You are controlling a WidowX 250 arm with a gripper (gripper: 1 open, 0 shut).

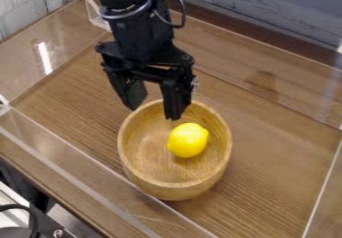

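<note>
A yellow egg-shaped object [189, 140] lies in the right part of a round tan bowl [140, 166] on the wooden table. My black gripper [152, 96] hangs over the back of the bowl, above and behind the yellow object, apart from it. Its two dark fingers are spread open, one at the left and one at the right, with nothing seen held between them.
Bare wooden table [274, 172] surrounds the bowl, with most free room at the right and left. Raised walls edge the table at the back and top left. A black cable lies at the bottom left corner.
</note>
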